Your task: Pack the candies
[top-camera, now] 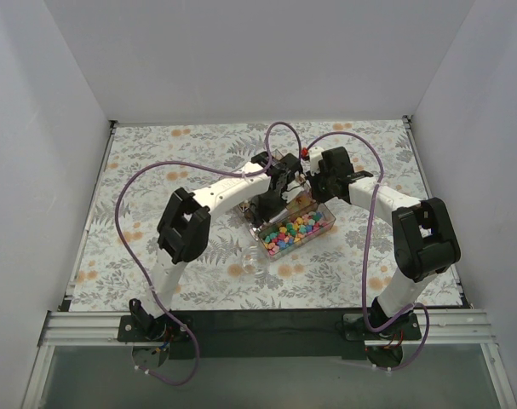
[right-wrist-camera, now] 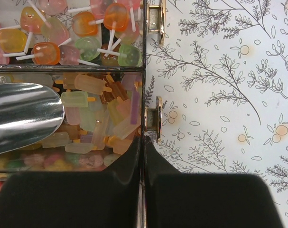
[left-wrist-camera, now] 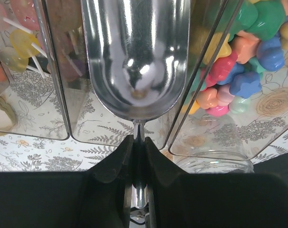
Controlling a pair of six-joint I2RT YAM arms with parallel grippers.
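Observation:
A metal scoop (left-wrist-camera: 136, 57) is held by its handle in my left gripper, which is shut on it. The scoop's bowl lies inside the middle clear bin, and in the right wrist view the scoop tip (right-wrist-camera: 25, 116) reaches the popsicle-shaped candies (right-wrist-camera: 94, 114). My right gripper is shut on the clear bin wall (right-wrist-camera: 143, 85) at the far end of this bin. Lollipops (right-wrist-camera: 53, 33) fill the bin on one side. Colourful round candies (top-camera: 294, 232) fill the bin on the other side.
A clear empty jar (top-camera: 255, 260) stands on the patterned table left of the round candies. Metal clasps (right-wrist-camera: 154, 118) stick out from the bins' end. The table is clear at far left and right.

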